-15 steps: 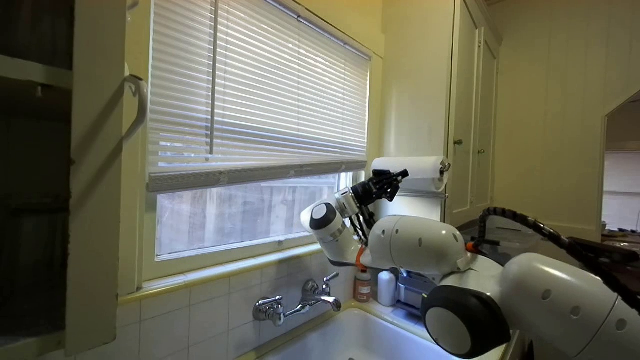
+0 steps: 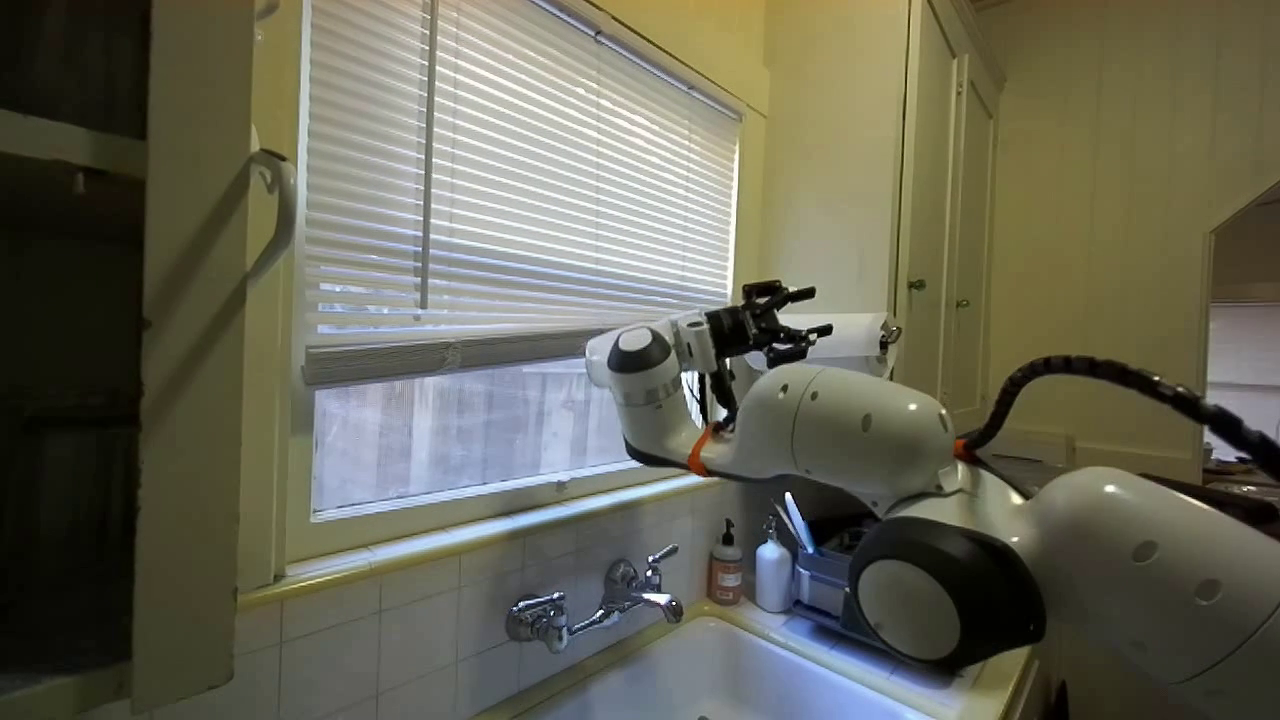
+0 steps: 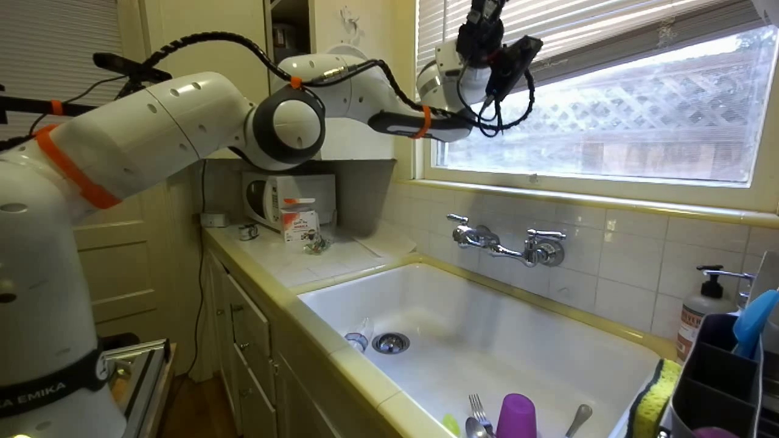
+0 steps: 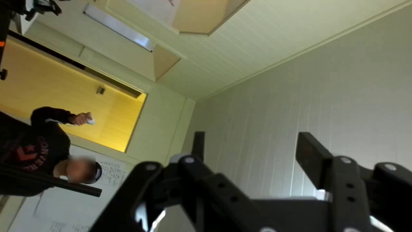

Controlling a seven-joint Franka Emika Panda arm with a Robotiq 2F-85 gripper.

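Observation:
My gripper (image 2: 813,312) is raised in front of the right end of the window, its fingers spread apart and nothing between them. In the wrist view the gripper has a wide empty gap, with the panelled ceiling behind it. From the second exterior side, its black body (image 3: 482,33) is at the top edge, and the fingertips are cut off. Beside my wrist hangs the white window blind (image 2: 528,192); whether they touch I cannot tell. A paper towel roll (image 2: 846,336) is partly hidden behind the gripper and arm.
Below lies a white sink (image 3: 467,314) holding a purple cup (image 3: 517,416), a fork (image 3: 478,409) and other utensils. A faucet (image 3: 511,248) juts from the tiles. Soap bottles and a dish rack (image 3: 719,379) stand beside the sink. An open cupboard door (image 2: 192,360) is at far left. A person (image 4: 42,154) stands in the room.
The gripper and forearm have risen, and the hand has turned so its fingers show spread. The blind's bottom rail has shifted slightly to the right. The arm now hides more of the paper towel roll.

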